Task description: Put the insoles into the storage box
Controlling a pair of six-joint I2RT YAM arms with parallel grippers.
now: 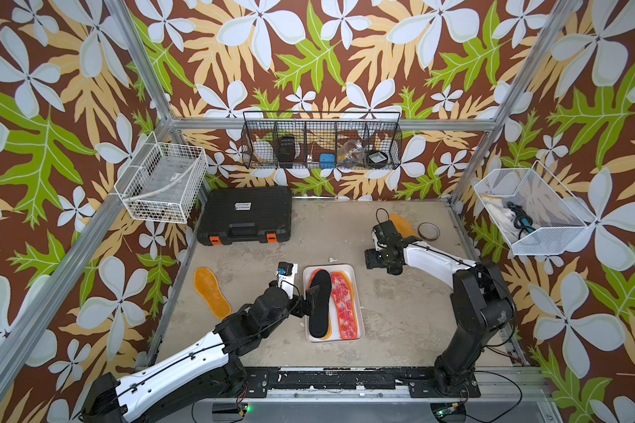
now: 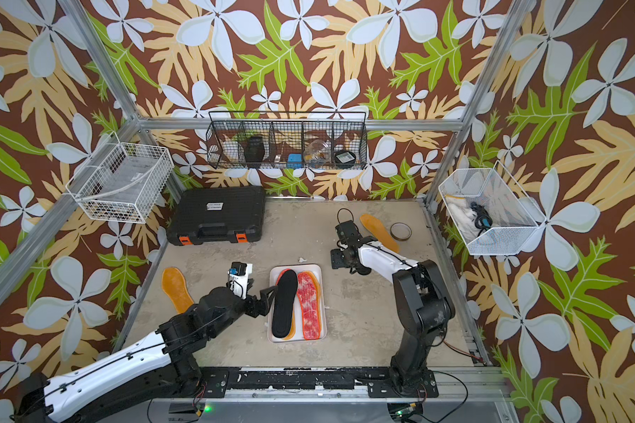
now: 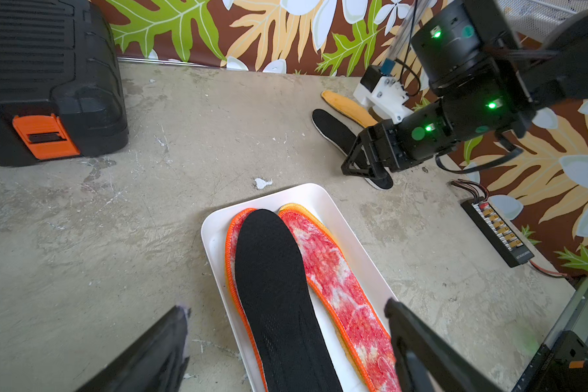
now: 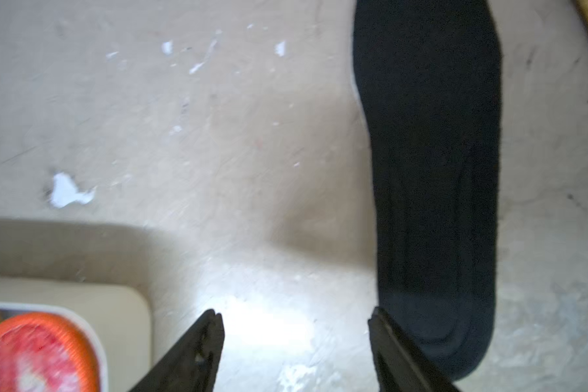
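A white tray (image 1: 354, 317) holds red-patterned insoles (image 1: 343, 303) and a black insole (image 1: 319, 303). My left gripper is open just left of and over the tray, nothing between its fingers. My right gripper is open above a loose black insole (image 4: 431, 183), which lies right of its fingers in the right wrist view. An orange insole (image 2: 376, 229) lies behind that one, and another orange insole (image 1: 211, 289) lies left of the tray.
A black case (image 1: 244, 211) stands at the back left. A tape ring (image 2: 400, 232) lies at the back right, and a power strip (image 3: 496, 232) at the right edge. Wire baskets (image 1: 163, 179) hang on the walls. The table between case and tray is clear.
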